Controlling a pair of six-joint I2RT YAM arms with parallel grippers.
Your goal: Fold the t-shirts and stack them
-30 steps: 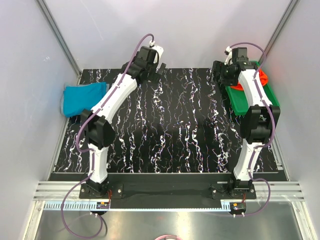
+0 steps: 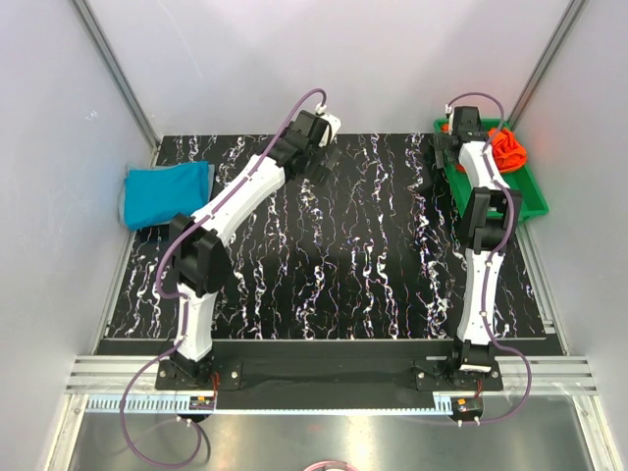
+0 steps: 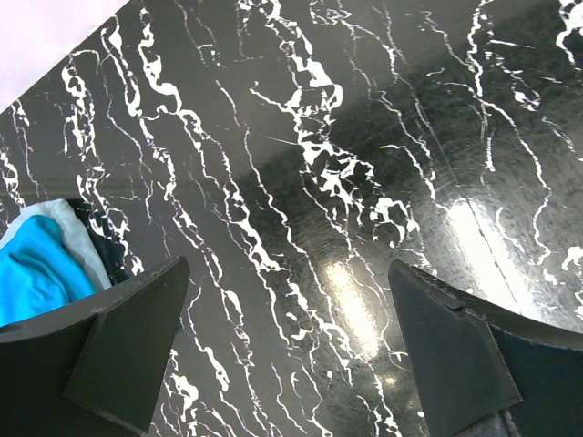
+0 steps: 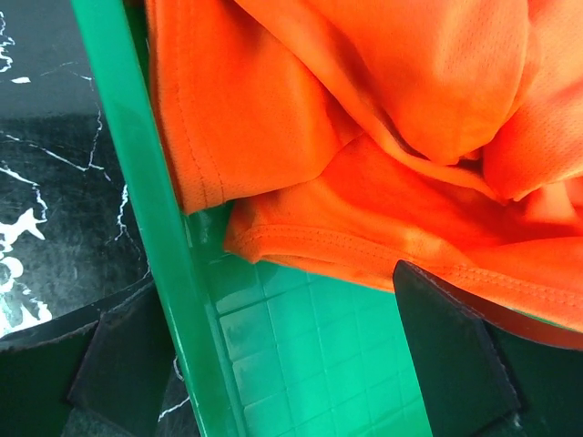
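Note:
An orange shirt (image 2: 507, 150) lies crumpled in the green basket (image 2: 532, 197) at the back right. Over the basket's left rim hangs my right gripper, open; one finger is outside the rim and the other is over the inside, close to the shirt's hem (image 4: 310, 246). My left gripper (image 2: 327, 165) stands open above bare table at the back middle, with nothing between its fingers. At the far left lies a folded blue shirt (image 2: 167, 194), on top of something grey-white that shows at its edges, also glimpsed in the left wrist view.
The dark marbled table (image 2: 324, 265) is clear between the blue pile and the basket. Pale walls close off the back and both sides. The basket's raised green rim (image 4: 137, 155) stands between the right gripper's fingers.
My right gripper has come down at the basket's left rim, the arm shifting right. My left gripper has moved to the right and a little toward the front. The shirts look unmoved.

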